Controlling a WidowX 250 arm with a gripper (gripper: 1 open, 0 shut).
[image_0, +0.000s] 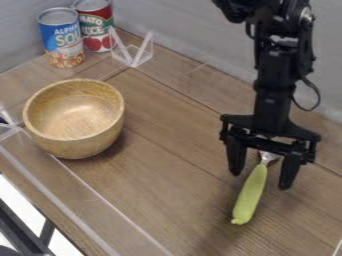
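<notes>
The black gripper (262, 172) is low over the right side of the wooden table, its fingers spread open on either side of a long yellow-green object (247, 200) with a pale tip at its far end. The object lies lengthwise on the table, its far end partly hidden under the gripper. Whether the fingertips touch the table is unclear.
A wooden bowl (75, 124) sits at the left. At the back left stand an Alphabet soup can (63, 40) and a red can (94, 22) near the wall. The middle of the table (160, 160) is clear.
</notes>
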